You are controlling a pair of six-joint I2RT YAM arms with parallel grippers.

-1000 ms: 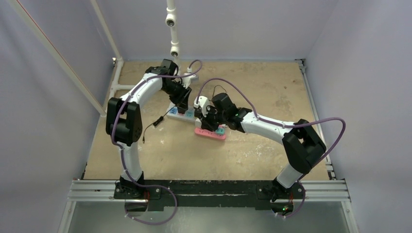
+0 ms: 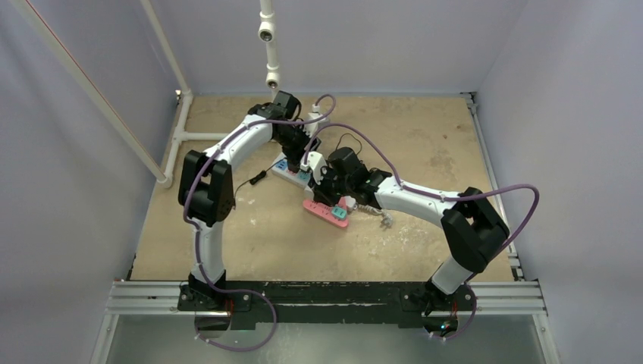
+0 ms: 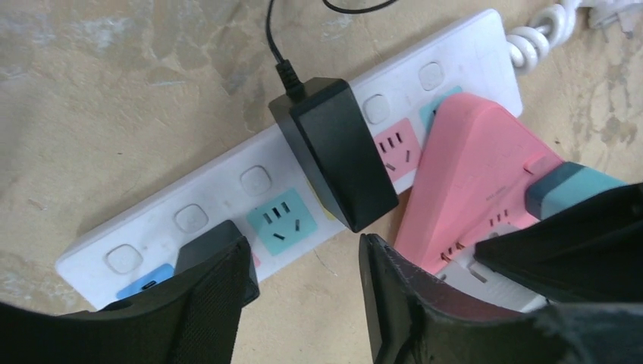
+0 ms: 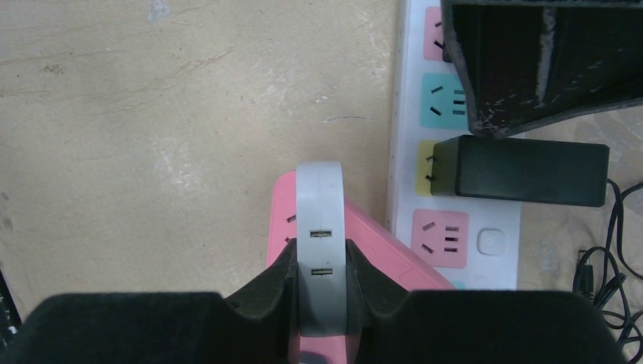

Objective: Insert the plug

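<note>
My left gripper hangs open above the white power strip [image 3: 159,216], which bears two black adapters [image 3: 337,152]. My right gripper is shut on a white plug [image 4: 321,205], held over a pink power strip [image 3: 447,182] lying beside the white strip, with a teal block [image 3: 569,189] on it. Whether the white plug's pins are in a socket cannot be seen.
Black cables [image 4: 618,250] and a coiled white cord [image 3: 542,38] lie around the strips. The two arms are close together at the middle. The front of the table [image 2: 265,250] is clear.
My left arm has moved to the right. The pink strip has turned, and more white cord shows at its right. My right gripper has moved only slightly.
</note>
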